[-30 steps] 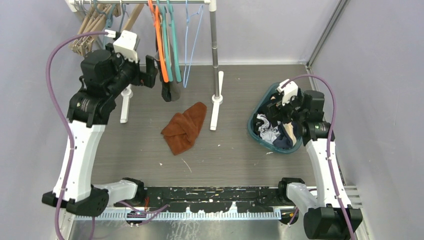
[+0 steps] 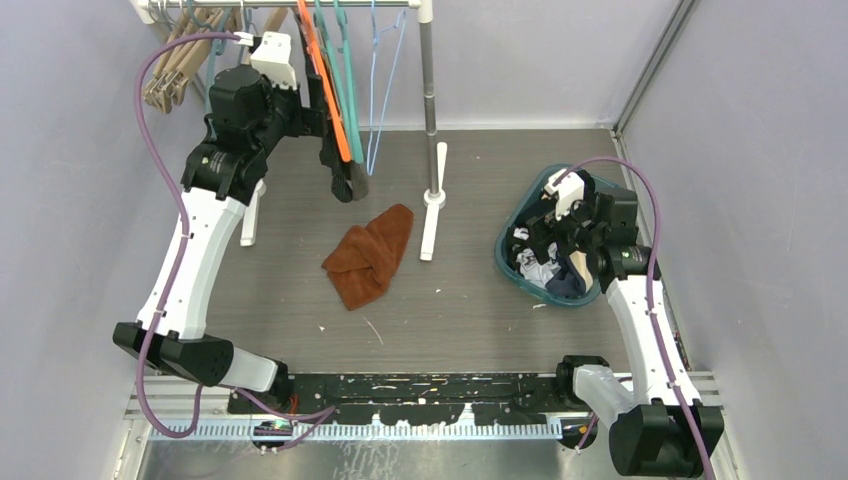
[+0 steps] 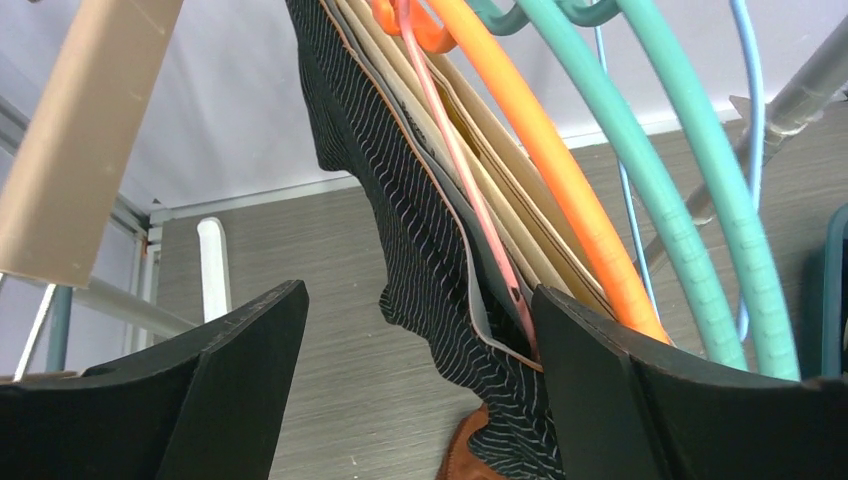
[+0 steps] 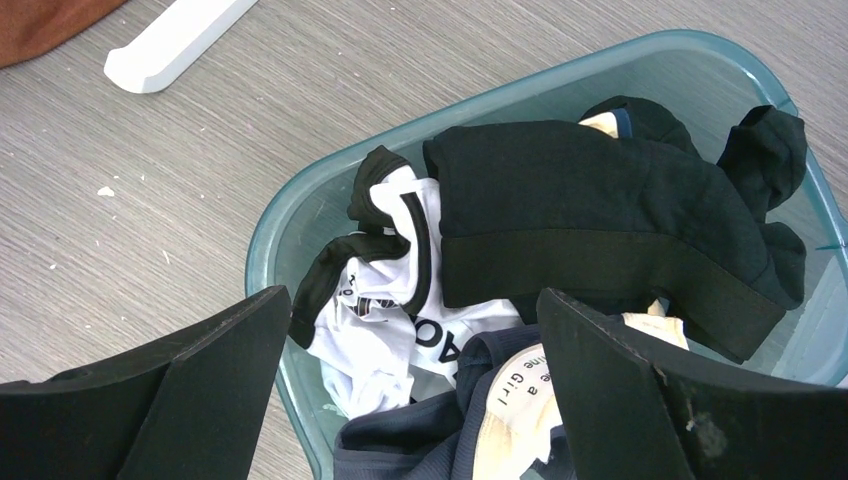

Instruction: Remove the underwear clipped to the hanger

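Note:
Black patterned underwear (image 3: pixel 420 260) hangs folded among the hangers in the left wrist view, with beige layers and a pink hanger (image 3: pixel 450 150) beside it, next to orange (image 3: pixel 570 190) and teal hangers (image 3: pixel 660 200). My left gripper is at the hanging fabric, part open, with the dark cloth and hanger ends between or just behind its fingers; contact cannot be told. My right gripper stands open above a teal basket (image 4: pixel 285 200) of mixed black, white and navy clothes.
A brown cloth (image 2: pixel 365 255) lies on the floor below the rail (image 2: pixel 428 100). Wooden clip hangers (image 2: pixel 165 80) hang at the rail's left. The floor between rail and basket is clear.
My left arm has moved up and to the right in the top view, closer into the hanging items. The right arm has shifted only slightly.

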